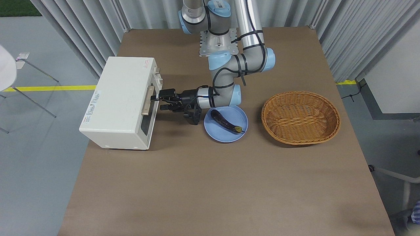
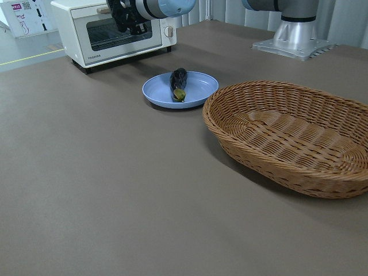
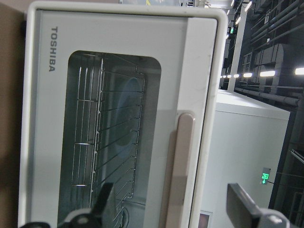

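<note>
A white Toshiba toaster oven (image 1: 114, 102) sits at the table's left, its glass door closed. In the wrist view the pale handle (image 3: 179, 171) runs along the door (image 3: 123, 33), between my two open fingers. My gripper (image 1: 157, 98) is at the oven's front by the handle; in the wrist view its fingertips (image 3: 237, 202) stand apart either side of the handle, and contact cannot be told. A dark eggplant (image 1: 224, 121) lies on a blue plate (image 2: 155, 89) below and beside the arm.
An oval wicker basket (image 1: 300, 117) stands to the right of the plate. The near half of the table (image 1: 224, 188) is clear. The arm's base plate (image 2: 273, 47) is at the back.
</note>
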